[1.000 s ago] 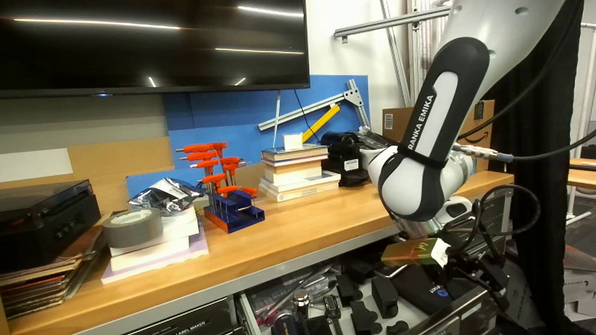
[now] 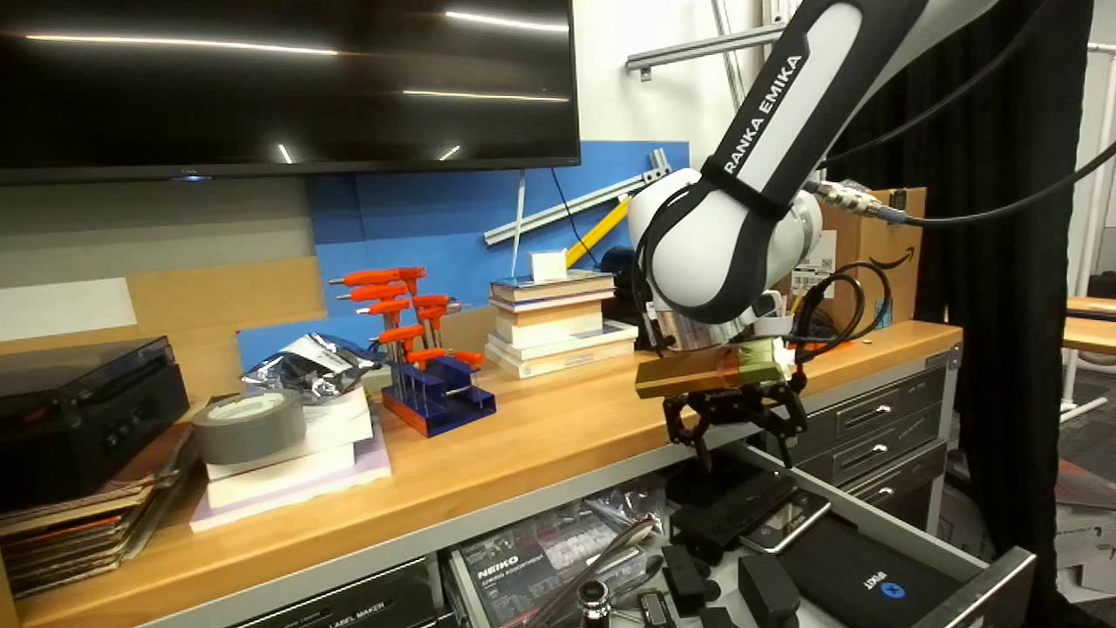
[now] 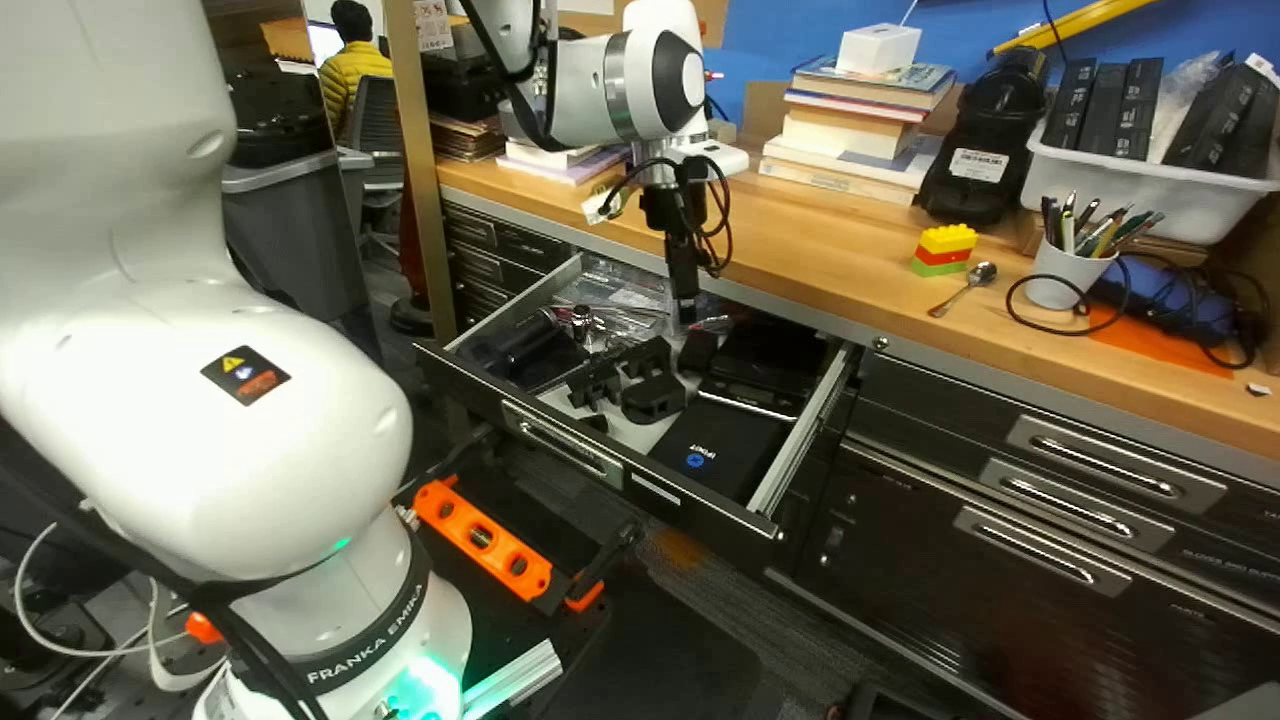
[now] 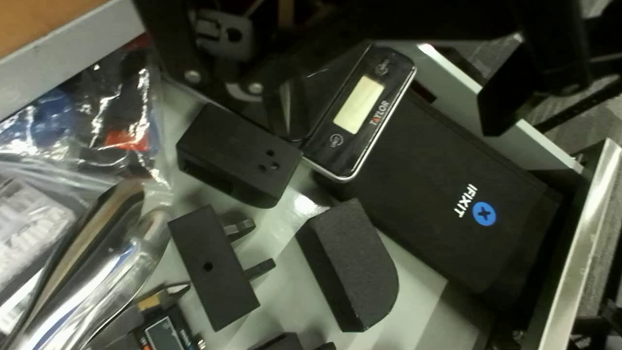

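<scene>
My gripper (image 2: 745, 452) is open above the back of the pulled-out drawer, pointing downward, with nothing between its fingers. In the wrist view, one dark finger (image 4: 289, 111) appears beside the Taylor scale (image 4: 359, 108), the other finger (image 4: 501, 102) toward the drawer's right wall. The drawer (image 3: 564, 438) stands open below the bench. Inside it lie a black iFixit pouch (image 4: 449, 198), a black block with holes (image 4: 236, 151), a rounded black block (image 4: 353, 262) and a pronged black piece (image 4: 213, 265). The gripper's tips look above these things; their exact height cannot be judged.
On the bench (image 3: 816, 240) stand stacked books (image 2: 549, 324), a rack of orange-handled tools (image 2: 434, 398), toy bricks (image 3: 944, 250), a spoon (image 3: 963, 288) and a pen cup (image 3: 1056, 278). Plastic bags (image 4: 76, 116) and shiny metal tools (image 4: 99, 286) crowd the drawer's left part.
From near the drawer's front, the arm has risen and moved toward the bench, over the drawer. The drawer front and its contents now sit farther out from the bench.
</scene>
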